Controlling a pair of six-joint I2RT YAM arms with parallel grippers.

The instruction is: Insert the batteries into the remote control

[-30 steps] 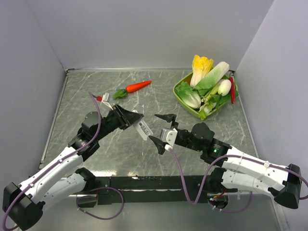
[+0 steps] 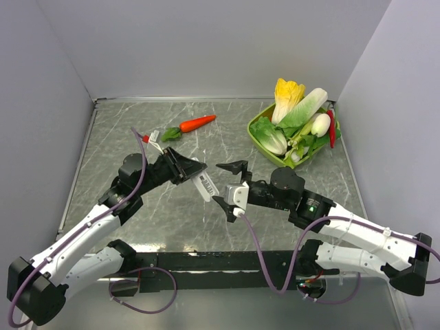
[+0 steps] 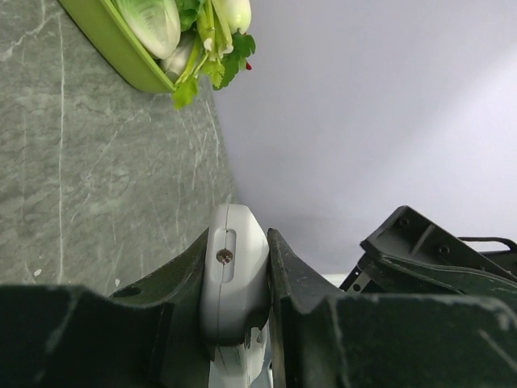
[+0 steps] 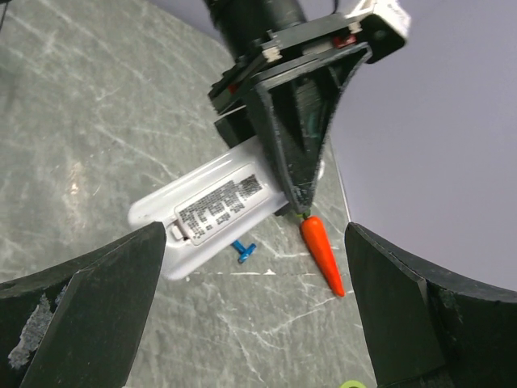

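My left gripper is shut on the white remote control, holding it above the table at a slant. In the left wrist view the remote's rounded end, with a slot and a small screw, sticks up between the fingers. Its printed label faces the right wrist camera, set in a recessed rectangle. Around the remote's free end, my right gripper stands open; nothing is between its fingers. I can make out no batteries in any view.
At the back right stands a green basket of vegetables. A carrot lies at the back. Beyond the remote lies a small blue object. Bare grey table shows in front of the arms.
My right gripper has shifted slightly left, closer to the remote, and is still open. The left gripper and the remote have hardly moved.
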